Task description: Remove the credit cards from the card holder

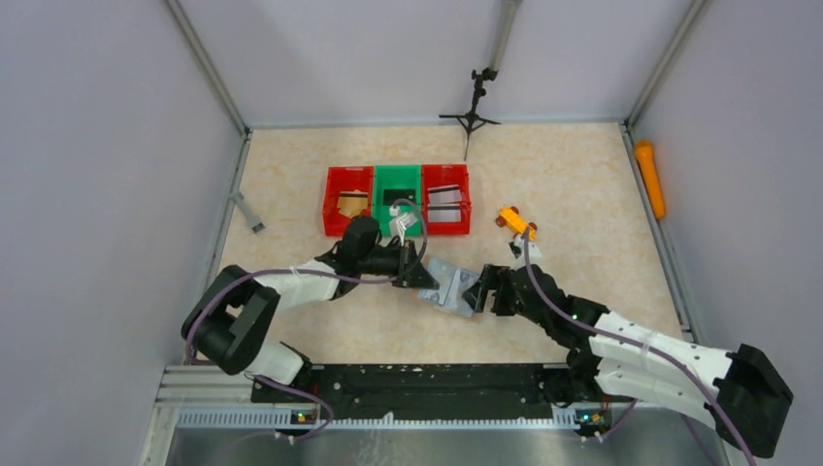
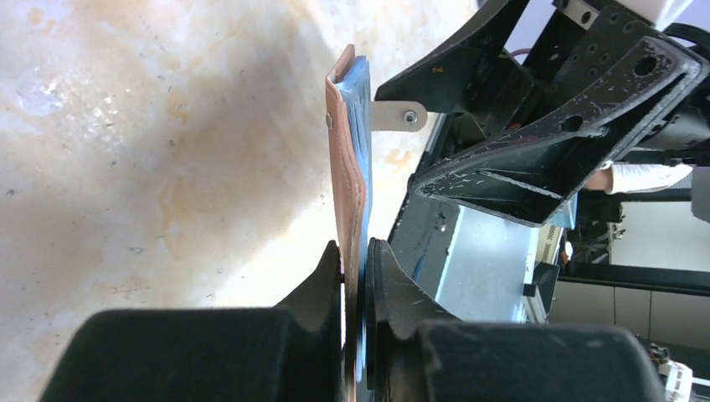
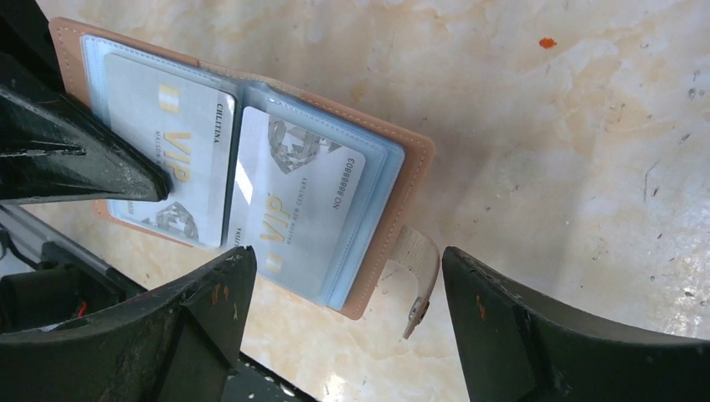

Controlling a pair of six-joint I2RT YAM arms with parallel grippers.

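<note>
An open card holder [image 3: 416, 167], brown outside with clear bluish sleeves, shows two silver VIP cards, one card [image 3: 293, 188] in the right half and another card [image 3: 172, 126] in the left half. My left gripper is shut on the holder's left end; in the top view this left gripper [image 1: 422, 279] keeps it above the table. Off the holder's right end, my right gripper [image 1: 482, 289] stands part open. In the right wrist view the right gripper's fingers [image 3: 209, 306] are spread, with nothing gripped between them. The holder's strap [image 3: 423, 264] sticks out toward that gap.
Behind the holder stand a red bin [image 1: 335, 209], a green bin [image 1: 397, 175] and a second red bin [image 1: 446, 226], with items inside. A yellow toy car [image 1: 517, 222] sits to their right. Bare table lies at the left and right.
</note>
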